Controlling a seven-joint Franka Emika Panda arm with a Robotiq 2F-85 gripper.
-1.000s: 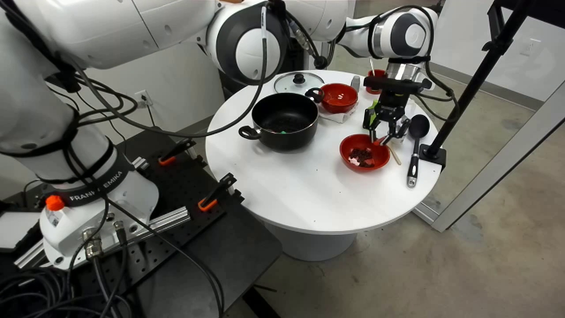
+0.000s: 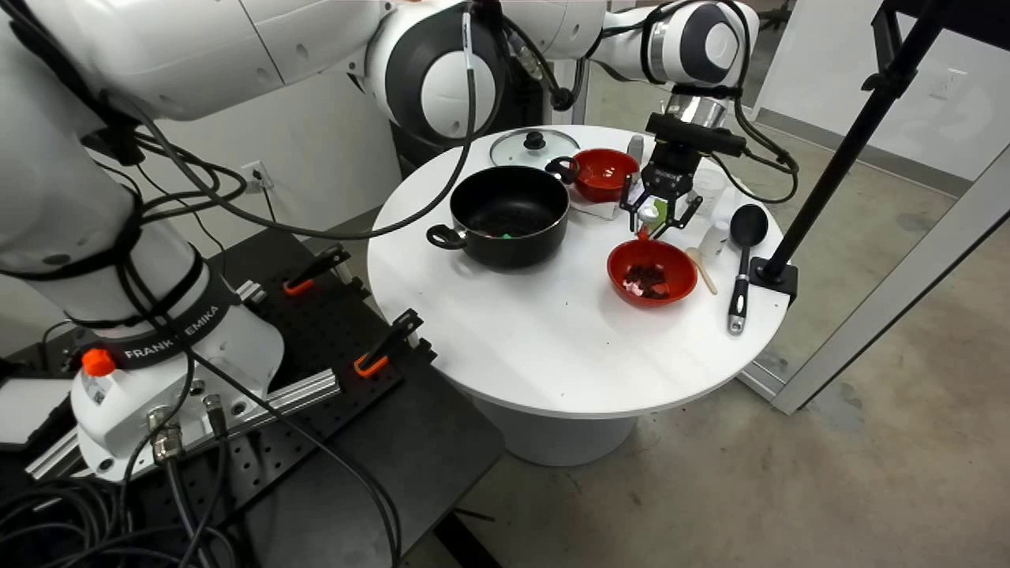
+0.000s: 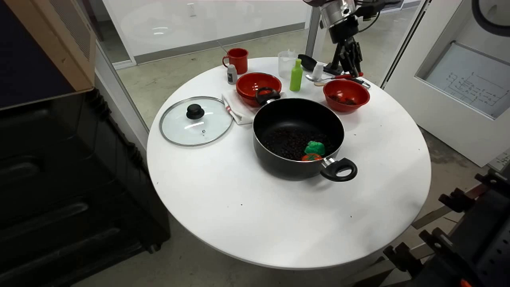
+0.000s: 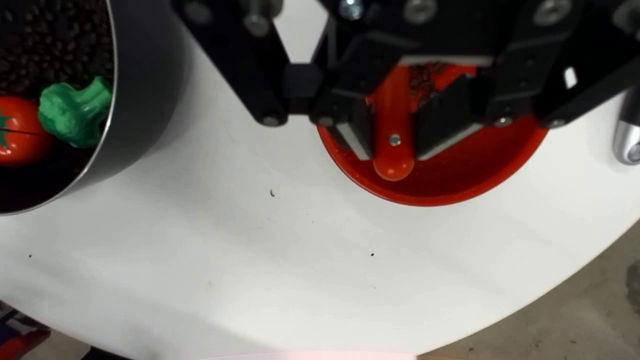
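In the wrist view my gripper is shut on the red handle of a spoon, one finger pad on each side. The spoon's metal head points left in exterior view 2, above the table. Below the gripper sits a red bowl with dark beans and some pink and red pieces inside. A black pot stands apart from it, nearer the arm's base. Dark beans, a green broccoli piece and a toy tomato lie in the pot.
At the back are more red bowls, a red mug, a green bottle and a clear cup. A glass lid lies flat. The black ladle rests beside a black post. The near tabletop is clear.
In exterior view 1 my gripper has moved left and slightly toward the back, carrying the spoon along. The red mug at the back is now hidden behind the arm. The bowl and pot have not moved.
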